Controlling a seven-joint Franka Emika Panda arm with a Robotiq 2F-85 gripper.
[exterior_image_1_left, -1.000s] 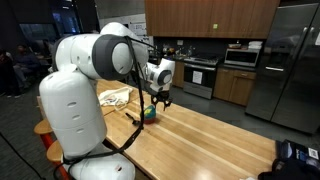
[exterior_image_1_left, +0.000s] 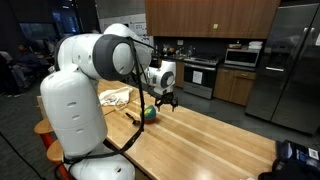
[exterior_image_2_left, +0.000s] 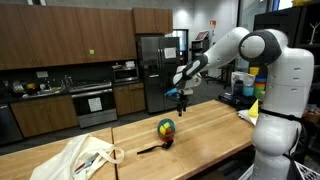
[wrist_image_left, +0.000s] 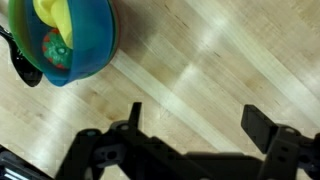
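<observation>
Above the wooden table my gripper (exterior_image_1_left: 166, 102) hangs open, its two dark fingers spread wide in the wrist view, with only bare wood between and beyond them. A blue bowl (wrist_image_left: 91, 50) fills the upper left of the wrist view, holding something yellow (wrist_image_left: 58, 18) and something round, red and green (wrist_image_left: 57, 49). In exterior view 2 the colourful bowl (exterior_image_2_left: 166, 128) stands on the table, below and to the left of my gripper (exterior_image_2_left: 182, 105). A black spoon-like utensil (wrist_image_left: 24, 64) lies beside the bowl.
A white cloth (exterior_image_2_left: 82, 158) is spread on the table. Dark items (exterior_image_1_left: 290, 160) sit at the right table edge in exterior view 1. Much of the table (exterior_image_1_left: 205, 140) is clear.
The gripper has turned and shifted slightly over the past second, its fingers looking more spread in exterior view 1. The bowl stays where it was.
</observation>
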